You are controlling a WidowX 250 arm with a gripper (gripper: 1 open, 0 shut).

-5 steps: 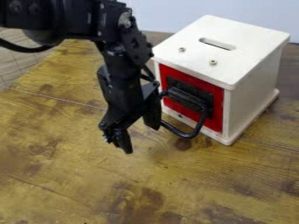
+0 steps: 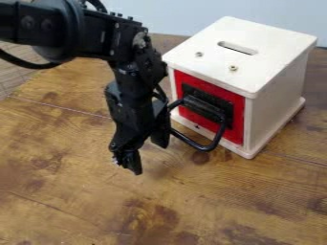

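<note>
My black gripper (image 2: 128, 161) hangs over the wooden table at the left of a white wooden box (image 2: 259, 62). It looks open, pointing down, with nothing seen between its fingers. The box has a slot and two screws on top and a red front panel (image 2: 236, 100) with a black fixture and a black looped handle (image 2: 205, 145) sticking out toward the gripper. Part of the panel and handle is hidden behind my arm.
The wooden table (image 2: 153, 211) is bare in front of and left of the box. A pale wall stands behind, and a grey floor shows at the upper left.
The gripper has shifted slightly down compared with a second ago. The box and its handle look unmoved.
</note>
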